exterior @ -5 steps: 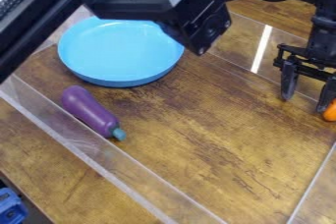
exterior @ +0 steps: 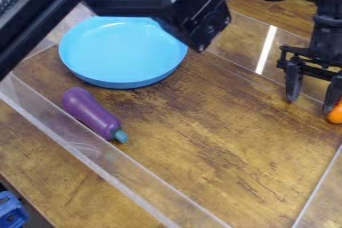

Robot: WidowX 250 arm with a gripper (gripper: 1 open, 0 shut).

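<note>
At the right edge of the camera view my black gripper (exterior: 310, 87) is low over the table, its fingers reaching down beside an orange object (exterior: 334, 112) that is partly cut off by the frame. Whether the fingers are open or shut on it is hard to tell. A purple eggplant (exterior: 90, 113) with a teal tip lies on the wooden table at the left, and a blue plate (exterior: 107, 57) is at the upper left, partly behind my arm.
Clear plastic strips (exterior: 114, 177) border the work area. A blue object (exterior: 7, 211) sits at the lower left corner. The middle of the wooden table (exterior: 201, 152) is clear.
</note>
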